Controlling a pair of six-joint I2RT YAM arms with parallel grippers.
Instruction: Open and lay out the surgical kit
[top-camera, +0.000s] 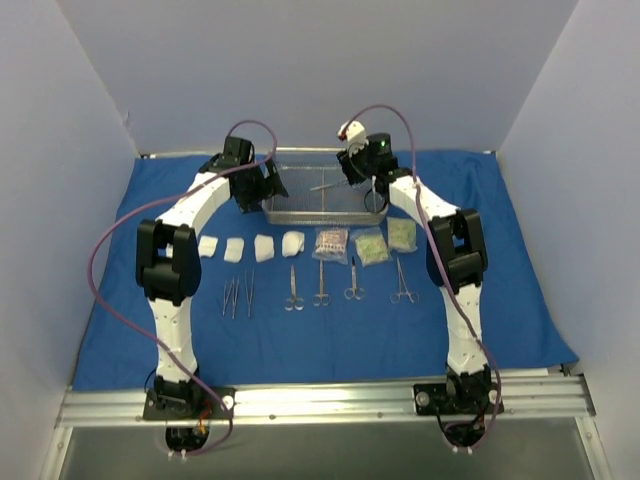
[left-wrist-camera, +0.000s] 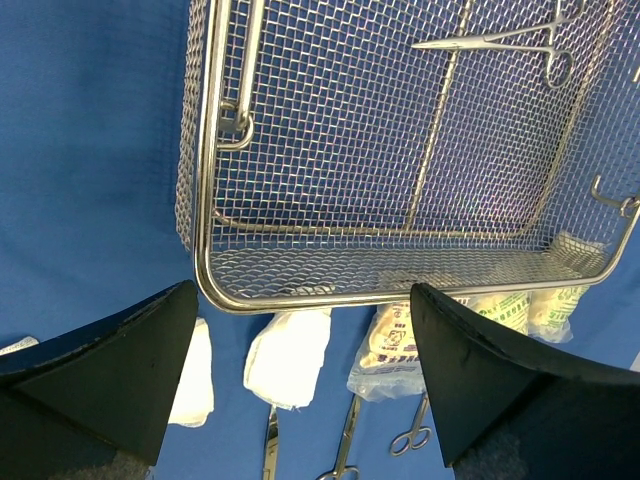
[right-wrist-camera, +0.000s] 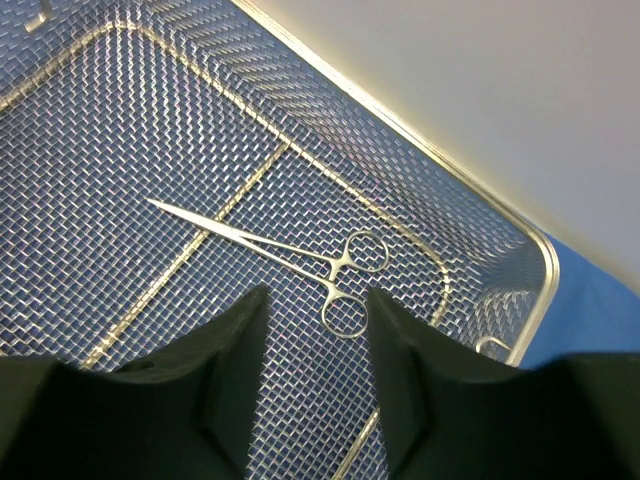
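The wire-mesh tray (top-camera: 300, 217) sits at the back of the blue cloth. One silver hemostat (right-wrist-camera: 330, 265) lies in it, its rings toward the right. My left gripper stands open at the tray's left end, its fingers over the near rim. My right gripper hangs above the tray near its back right, fingers apart over the hemostat's rings, with nothing seen held between them.
In front of the tray lie white gauze pads (top-camera: 264, 247), bagged packs (top-camera: 331, 243), tweezers (top-camera: 235, 295) and several scissors-like instruments (top-camera: 321, 298) in rows. Walls bound the back and sides; a metal rail runs along the cloth's front.
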